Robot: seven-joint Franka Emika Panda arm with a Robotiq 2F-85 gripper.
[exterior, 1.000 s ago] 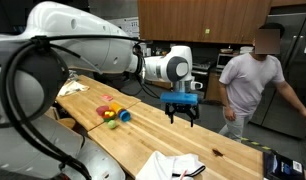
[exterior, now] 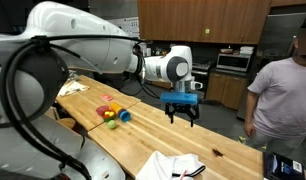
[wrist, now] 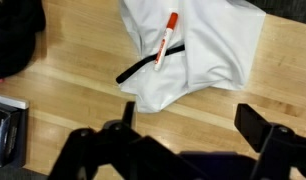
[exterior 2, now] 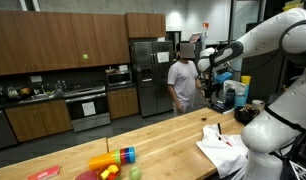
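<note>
A white cloth [wrist: 208, 55] lies spread on the wooden table, with a red-and-white marker [wrist: 166, 42] on top. A thin black strip or pen [wrist: 148, 66] crosses the cloth's edge near the marker. High over the table, my gripper is open, its two fingers wide apart and nothing between them. In exterior view 1 the gripper [exterior: 182, 118] hangs beyond the cloth [exterior: 165, 166], well clear of the tabletop.
Colourful toys and a blue-ended cylinder [exterior 2: 113, 157] sit toward the table's other end. A dark box [exterior: 284, 166] lies near an edge. A person [exterior: 282, 95] stands beside the table. The middle of the tabletop is mostly bare.
In exterior view 1 the person has shifted to the right and stands more upright. My arm, the gripper and the cloth look unmoved.
</note>
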